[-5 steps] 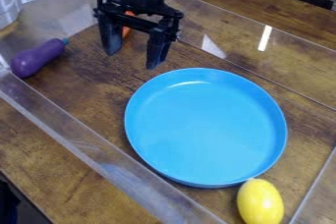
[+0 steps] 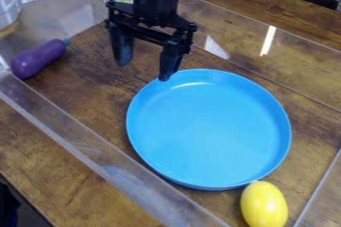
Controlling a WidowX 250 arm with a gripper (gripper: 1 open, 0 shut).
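My black gripper [image 2: 146, 52] is at the top centre of the camera view, open, its two fingers pointing down over the wooden surface, just behind a blue plate [image 2: 208, 129]. A purple eggplant [image 2: 36, 60] lies to the left of the gripper. A yellow oval object [image 2: 264, 203] lies at the lower right, in front of the plate. Something small and light green behind the gripper is mostly hidden.
Clear plastic walls edge the wooden surface [image 2: 80, 102] at left, front and right. Bare wood lies left of the plate and to the upper right of it.
My gripper moved a little to the right, closer to the plate. An orange object visible behind it a second ago is now hidden. The plate, eggplant and yellow object have stayed put.
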